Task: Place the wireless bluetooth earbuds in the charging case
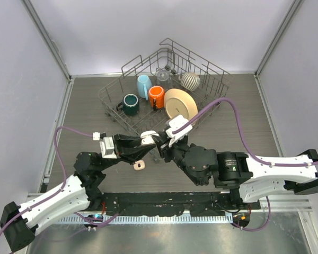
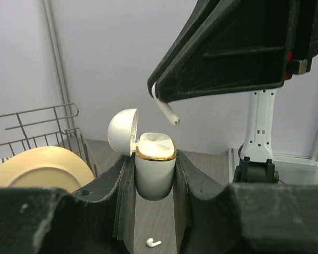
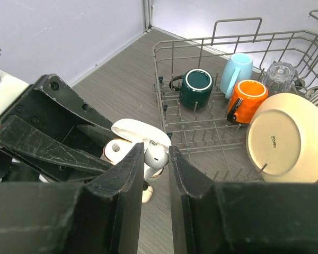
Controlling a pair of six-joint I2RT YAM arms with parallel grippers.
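Note:
The white charging case (image 2: 155, 172), gold-rimmed and with its lid (image 2: 123, 131) standing open, is clamped upright in my left gripper. My right gripper is shut on a white earbud (image 3: 156, 155), its rounded head showing between the fingers. In the left wrist view the stem of that earbud (image 2: 167, 110) points obliquely down, a little above the case's opening and apart from it. A second earbud (image 2: 153, 242) lies on the table below. From the top, both grippers nearly meet around the case (image 1: 148, 136).
Behind the grippers stands a wire dish rack (image 1: 114, 94) with a cream plate (image 1: 180, 103), an orange mug (image 1: 156, 95), a blue mug (image 1: 143, 84) and a dark green mug (image 1: 130, 103). A small tan block (image 1: 139, 165) sits on the table near the left gripper.

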